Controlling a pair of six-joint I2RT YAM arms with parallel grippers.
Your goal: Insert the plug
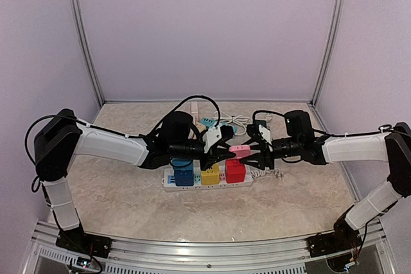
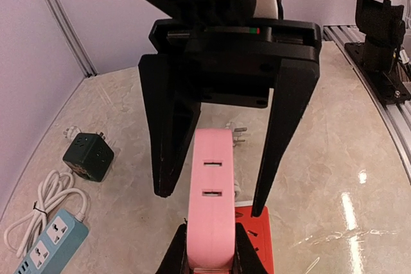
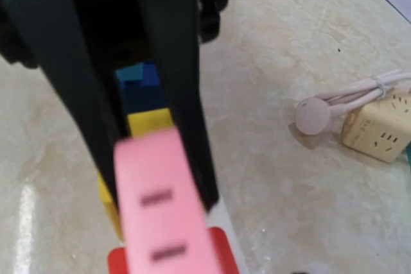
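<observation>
A pink plug block [image 1: 240, 151] with slots in its face is held above the red block [image 1: 235, 171], which sits at the right end of the white power strip [image 1: 170, 186]. My left gripper [image 1: 229, 154] is shut on the pink block; its fingers [image 3: 186, 113] flank it in the right wrist view. From the other side, my right gripper stands open around the block, with gaps beside its fingers [image 2: 168, 171] in the left wrist view. The block's underside is hidden, so its contact with the red block cannot be judged.
Yellow [image 1: 210, 176] and blue [image 1: 183, 176] blocks sit on the same strip. Behind the arms are a teal strip [image 2: 56, 234] with a white cord, a dark green cube plug [image 2: 90, 156] and a beige cube [image 3: 379, 129]. The front of the table is clear.
</observation>
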